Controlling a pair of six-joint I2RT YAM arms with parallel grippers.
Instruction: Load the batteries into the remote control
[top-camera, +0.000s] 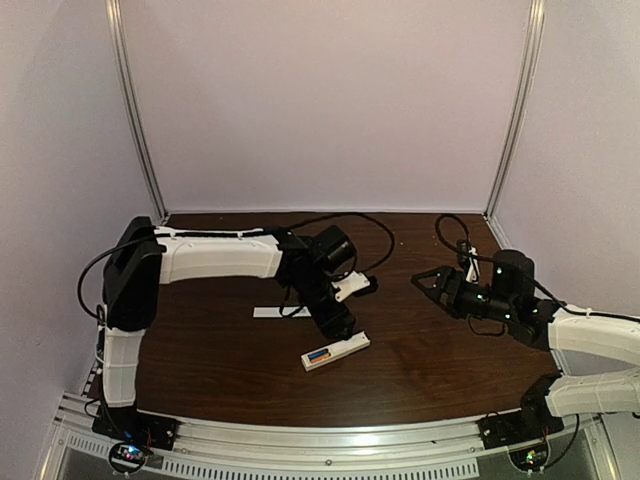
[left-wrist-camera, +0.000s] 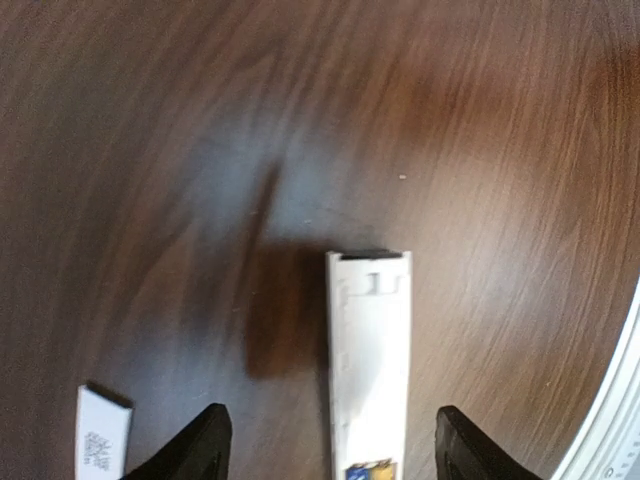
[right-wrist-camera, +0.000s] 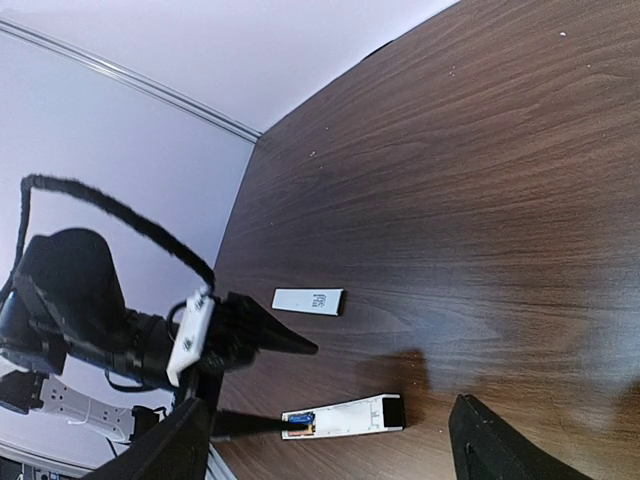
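Observation:
The white remote (top-camera: 335, 350) lies on the table near the middle front, batteries (top-camera: 319, 355) in one end of its compartment; in the left wrist view the remote (left-wrist-camera: 368, 350) runs lengthwise below centre. A white cover strip (right-wrist-camera: 307, 300) with a printed code lies behind it. My left gripper is above the remote, open, fingers either side of it with nothing held. My right gripper hangs open and empty over the table on the right, away from the remote.
The wooden table (top-camera: 400, 380) is otherwise clear around the remote and at the back. Pale walls enclose it, and a metal rail (top-camera: 330, 425) runs along the front edge.

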